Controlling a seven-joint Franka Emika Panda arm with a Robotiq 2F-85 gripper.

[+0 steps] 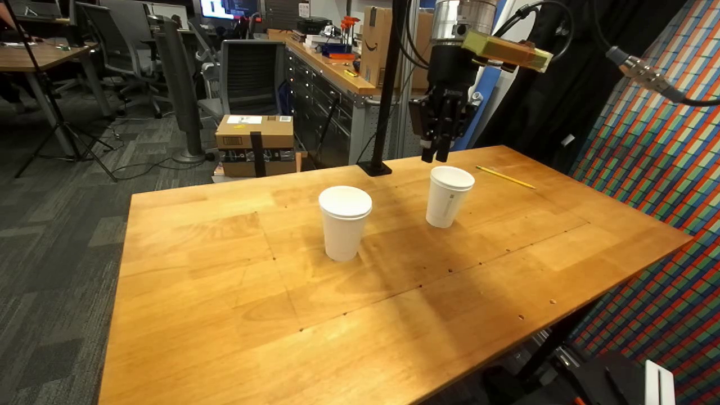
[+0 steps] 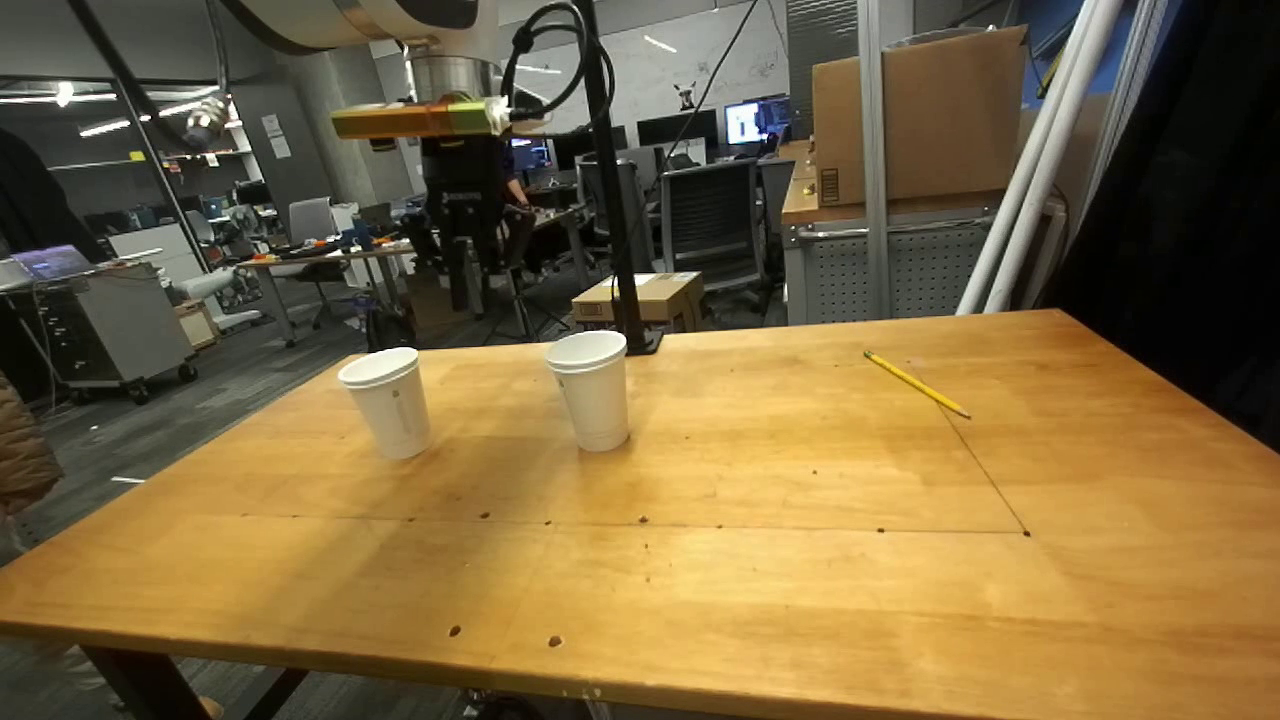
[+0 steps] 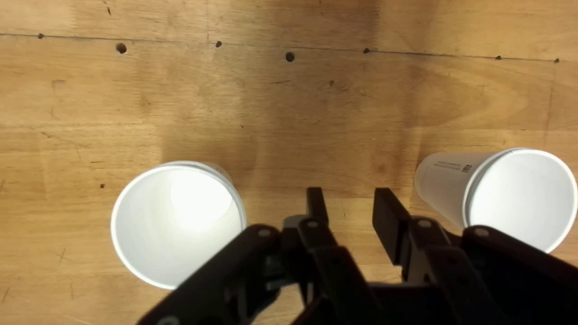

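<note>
Two white paper cups stand upright on the wooden table. In exterior view 1 the nearer cup point(image 1: 345, 229) is left of centre, and the farther cup point(image 1: 445, 202) stands to its right. Looking down in the wrist view, I see an empty cup point(image 3: 179, 227) at left and another cup point(image 3: 449, 178) at right, partly covered by my finger. A yellow pencil point(image 1: 506, 176) lies toward the far edge; exterior view 2 shows the same pencil point(image 2: 917, 384) at right. My gripper hangs above the table, open, with bare wood visible between its fingers.
A black post point(image 1: 375, 167) rises at the table's back edge, close to the arm. The front and left of the table point(image 1: 202, 324) are clear. Cardboard boxes point(image 1: 257, 145) stand on the floor beyond the table.
</note>
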